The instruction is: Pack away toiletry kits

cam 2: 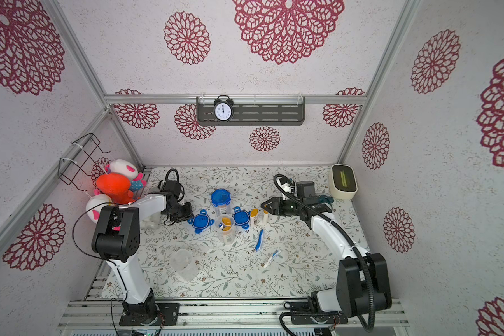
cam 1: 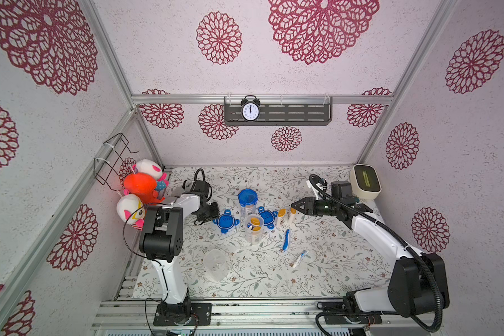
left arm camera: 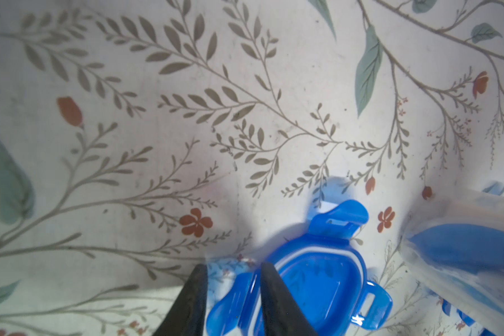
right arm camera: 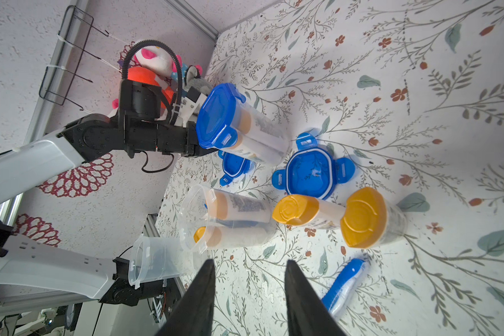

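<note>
My left gripper stands part open low over the table at a blue lid (left arm camera: 319, 280); one flap of that lid shows between its fingers. In the top left view, a second blue lid (cam 1: 267, 217) lies to the right. Between the lids are a clear cup (cam 1: 254, 235) with yellow-capped bottles inside and, behind it, a blue-lidded cup (cam 1: 247, 197). An empty clear cup (cam 1: 215, 264) lies nearer the front. My right gripper is open and empty, near two loose yellow-capped bottles (right arm camera: 294, 210). A blue toothbrush (cam 1: 286, 239) and a small tube (cam 1: 300, 258) lie in front.
Plush toys (cam 1: 142, 184) crowd the left side under a wire rack (cam 1: 113, 159). A cream container (cam 1: 365, 182) stands at the back right. The front right of the table is clear.
</note>
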